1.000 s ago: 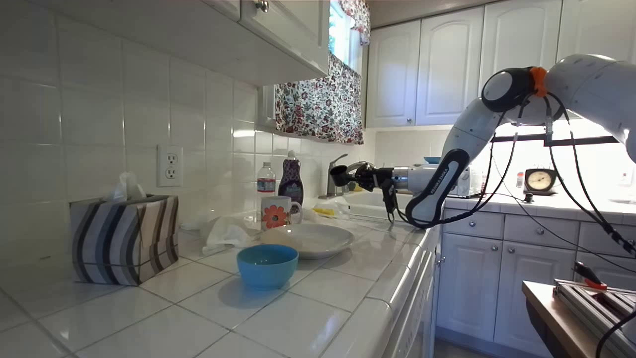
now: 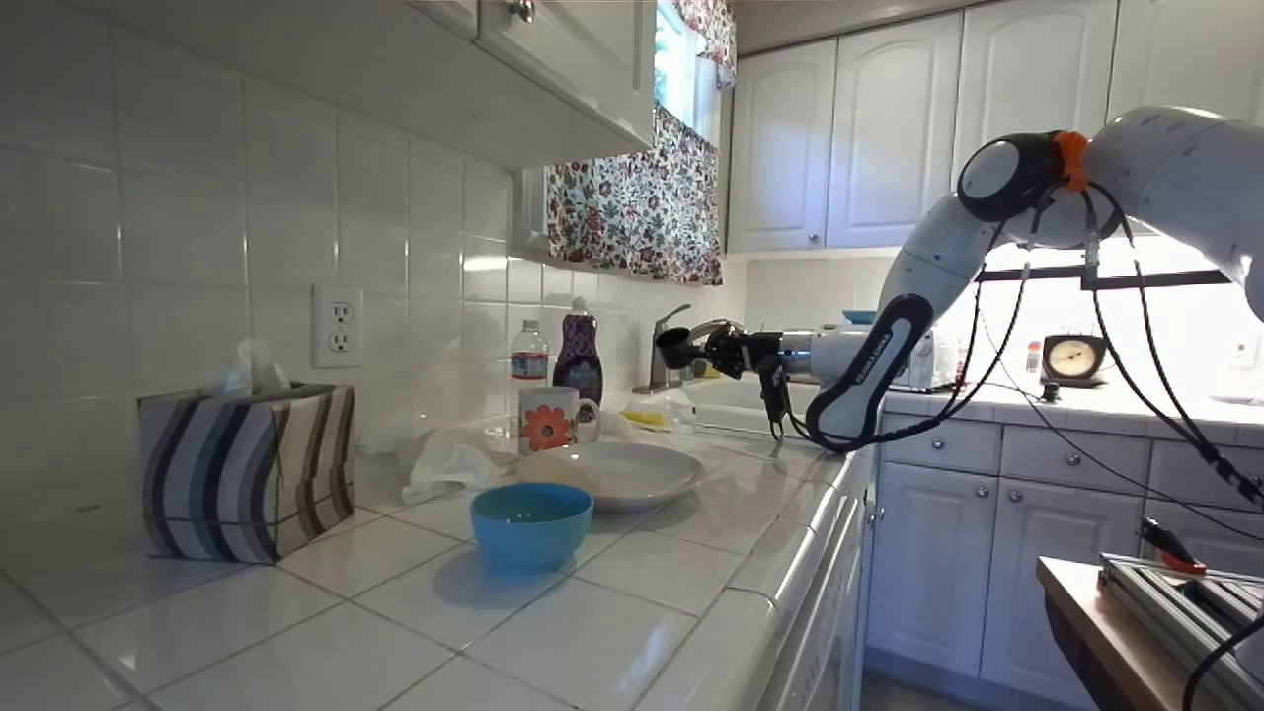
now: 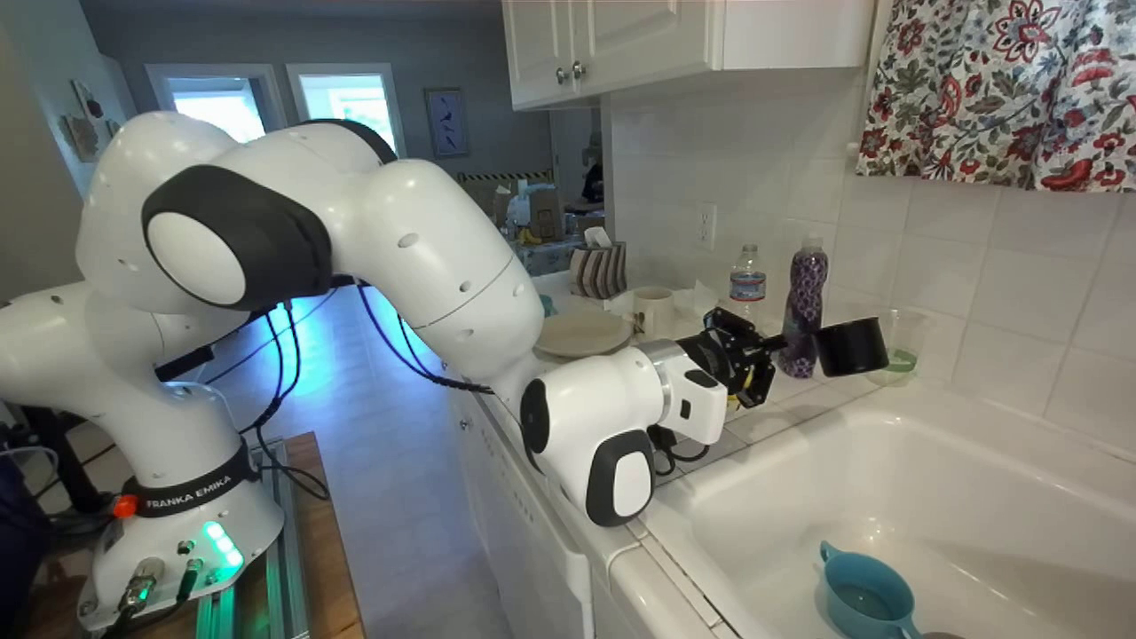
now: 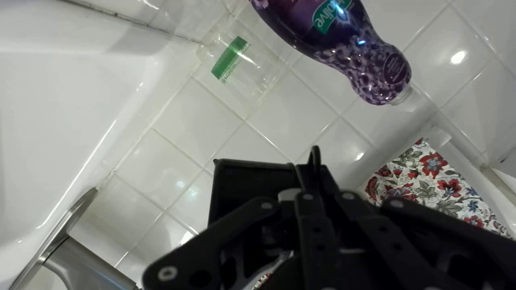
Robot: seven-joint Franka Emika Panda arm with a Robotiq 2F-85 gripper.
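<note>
A small black cup (image 3: 852,348) is held out at the end of the arm, tilted, above the counter beside the sink. My gripper (image 3: 784,344) is shut on its handle. In exterior view 1 the same cup (image 2: 676,348) appears in front of the faucet, clear of the counter. The wrist view shows the cup's dark wall (image 4: 251,186) against the fingers, its contents hidden. Beyond the cup stand a purple dish soap bottle (image 4: 338,53) and a clear plastic cup with a green band (image 4: 242,63).
The white sink (image 3: 767,479) holds a blue cup (image 3: 868,591). Farther along the counter are a blue bowl (image 2: 532,527), a white plate (image 2: 640,474), a flower mug (image 2: 548,421), a water bottle (image 2: 528,355) and a striped tissue box (image 2: 213,480). The faucet (image 2: 659,350) stands close to the gripper.
</note>
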